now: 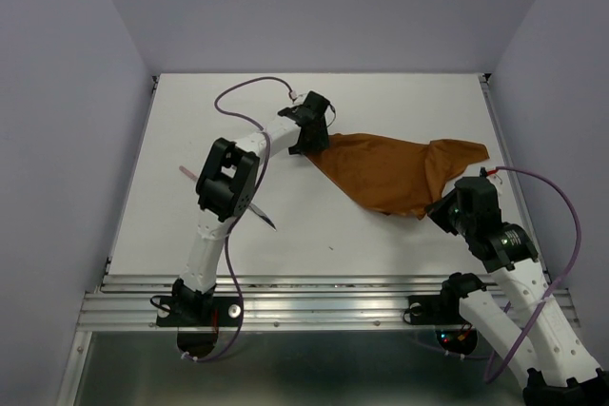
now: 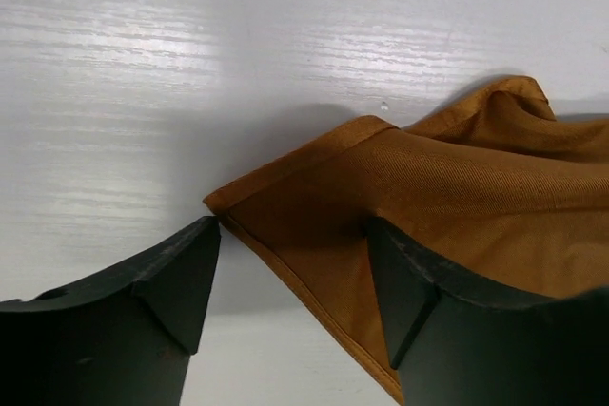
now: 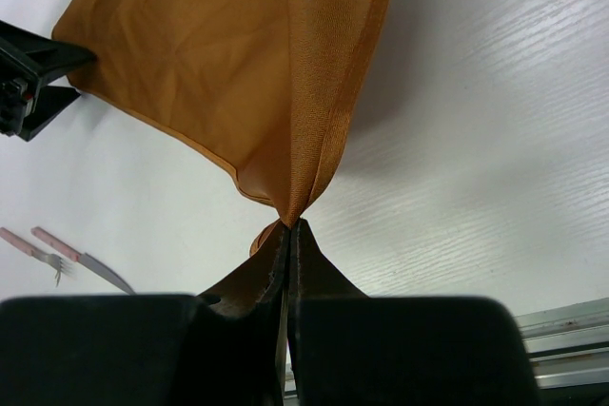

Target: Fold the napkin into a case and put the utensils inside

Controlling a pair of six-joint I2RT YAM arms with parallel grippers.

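The brown napkin [image 1: 381, 166] is spread across the right middle of the white table, its right part folded over on itself. Its left corner [image 2: 285, 192] lies between the parted fingers of my left gripper, which is partly open around the cloth. My right gripper is shut on the napkin's near right part, the cloth bunching into its fingertips. A knife [image 3: 84, 259] and a fork [image 3: 33, 252], both with pinkish handles, lie left of the napkin; in the top view the left arm covers much of them.
Free table [image 1: 381, 244] shows in front of the napkin and along the back. A metal rail [image 1: 314, 301] runs along the front edge. The left arm [image 1: 233, 178] stretches over the utensils.
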